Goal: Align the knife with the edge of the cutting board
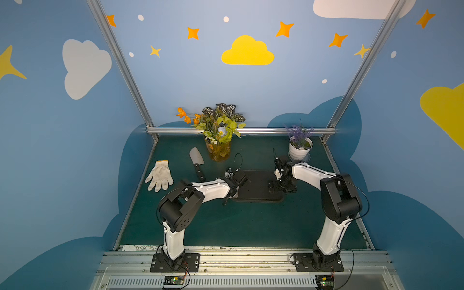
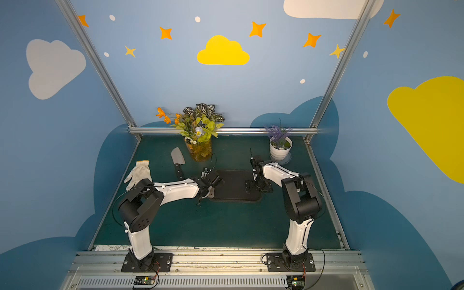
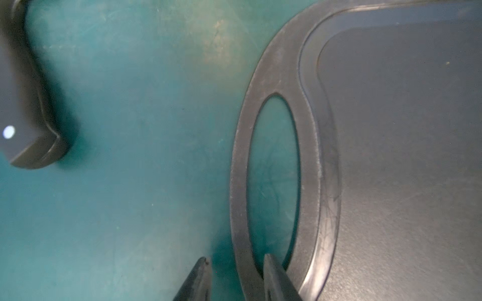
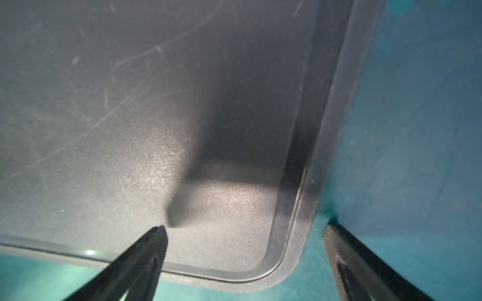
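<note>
A black cutting board (image 1: 257, 182) lies mid-table. The knife (image 1: 195, 159), silver blade to the back, black handle (image 3: 25, 120) toward the front, lies apart from it on the left. At the board's left end, my left gripper is part open, its fingers around the outer bar of the board's oval handle, one over the hole. My right gripper stands open at the board's right end, one finger over the board, the other just outside its rim at a corner.
A white glove (image 1: 159, 175) lies at the far left, a flower vase (image 1: 218, 149) just right of the knife's blade, a potted lavender (image 1: 298, 150) at the back right. The table's front (image 1: 246, 227) is clear between the arms.
</note>
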